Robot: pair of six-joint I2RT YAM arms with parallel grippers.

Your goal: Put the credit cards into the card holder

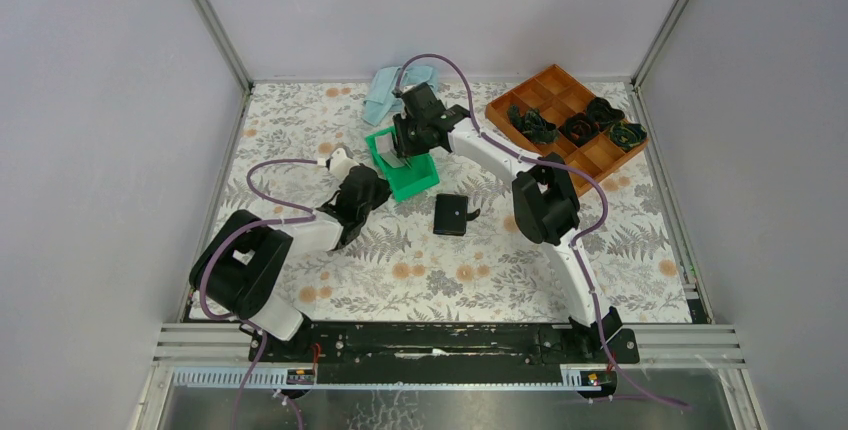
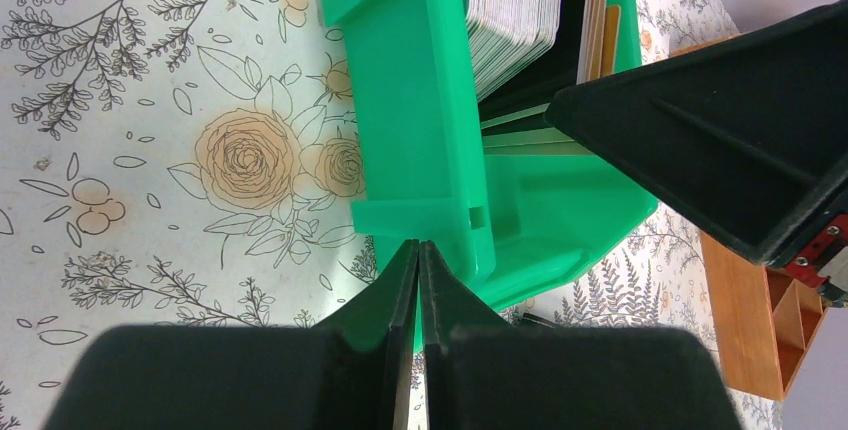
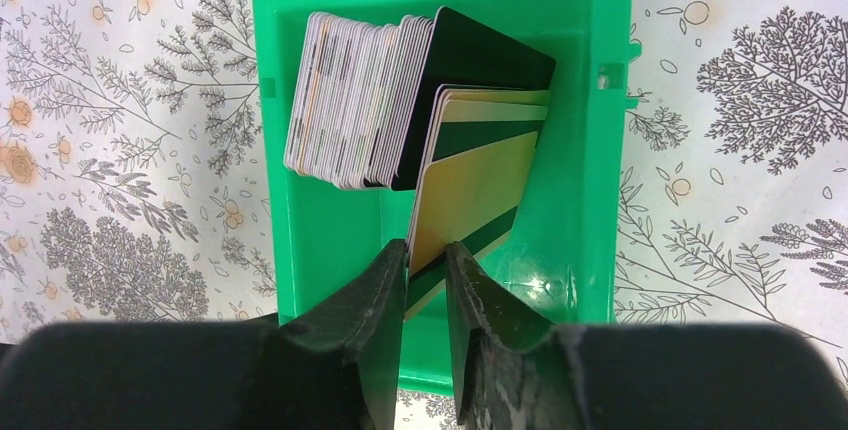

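Observation:
Inside a green basket (image 3: 600, 200) stands a packed row of credit cards (image 3: 345, 100), with a black card at its end. Several gold and green cards (image 3: 480, 190) lean apart from that row. My right gripper is part open, its fingertips on either side of the leaning cards' near edge. My left gripper is shut at the basket's near left corner; whether the basket wall is between its fingers cannot be made out. The black card holder (image 1: 451, 215) lies on the table right of the basket, apart from both grippers.
A wooden compartment tray (image 1: 556, 78) with dark rolled items stands at the back right. Behind the basket lies a blue cloth (image 1: 381, 95). The front and left of the patterned table are clear.

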